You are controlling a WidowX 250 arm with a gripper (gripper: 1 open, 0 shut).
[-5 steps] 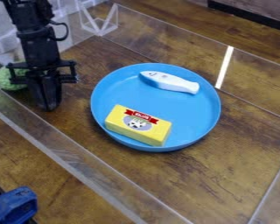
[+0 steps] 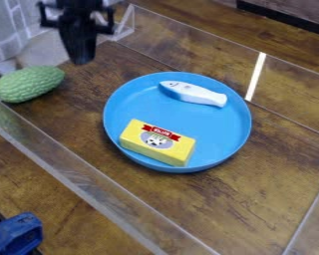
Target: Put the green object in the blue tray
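The green object [image 2: 29, 84], oblong with a bumpy skin, lies on the wooden table at the left, against the clear wall. To the right stands the round blue tray [image 2: 120, 105], which holds a yellow box and a white fish-shaped piece. My gripper [image 2: 77, 50] is at the upper left, dark and blurred, above and to the right of the green object and apart from it. Its fingers are too smeared to tell how they stand, and no object shows in them.
In the tray lie the yellow box [image 2: 157, 141] with a red label and the white fish-shaped piece [image 2: 193, 94]. A clear wall [image 2: 103, 184] runs along the left side. Something blue [image 2: 15, 235] sits at the lower left corner. Bare table lies right of the tray.
My gripper has moved up and away, after shifting right in front of the green object. The green object, hidden partly behind it before, is now in full view. The tray has not moved.
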